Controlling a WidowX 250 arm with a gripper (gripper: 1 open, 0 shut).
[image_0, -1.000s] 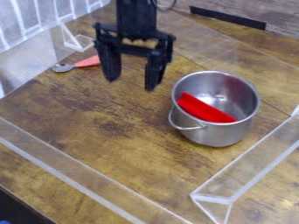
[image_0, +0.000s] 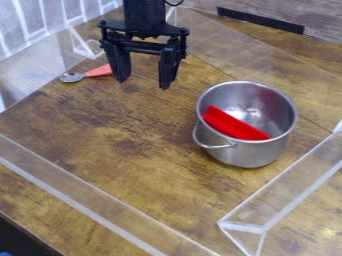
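Note:
My black gripper (image_0: 143, 70) hangs at the top centre, open, with nothing between its two fingers. To its right and lower stands a steel pot (image_0: 245, 150) with a wire handle at its front left; a red oblong object (image_0: 234, 125) lies inside it. Behind the gripper on the left, a small utensil with a red-pink handle (image_0: 96, 72) and a metal head lies on the wooden surface.
Clear plastic walls edge the wooden table (image_0: 107, 150) at the left, front and right. The middle and front left of the table are bare. A dark strip runs along the back right.
My gripper has moved back and up in the view, away from the front, and looks smaller. The pot and red object appear unmoved.

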